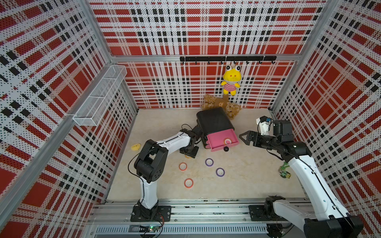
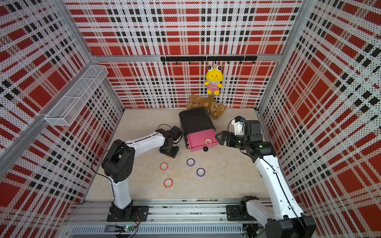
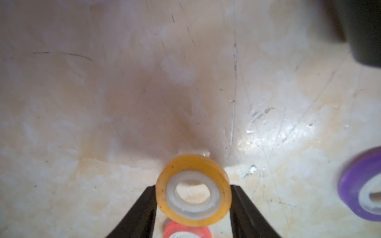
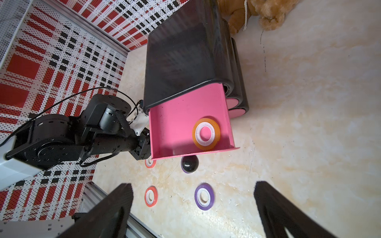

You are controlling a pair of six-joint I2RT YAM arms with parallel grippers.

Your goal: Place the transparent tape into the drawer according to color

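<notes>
An orange tape ring (image 3: 193, 214) sits between the fingertips of my left gripper, which touch its two sides; the gripper is shut on it, low over the table. In the top left view the arm mostly hides this ring. The pink drawer (image 4: 174, 127) stands pulled out of the black cabinet (image 4: 182, 51), with another orange tape (image 4: 206, 134) lying at its right side. Two red tapes (image 1: 183, 166) and two purple tapes (image 1: 209, 162) lie on the table in front. My right gripper is open and empty, to the right of the drawer.
Two further pink drawer fronts (image 4: 237, 112) show shut at the cabinet's side. Brown plush toys (image 1: 232, 110) sit behind the cabinet. A yellow object (image 1: 135, 146) lies at the far left, a green toy (image 1: 284, 171) at the right. The table's front middle is otherwise clear.
</notes>
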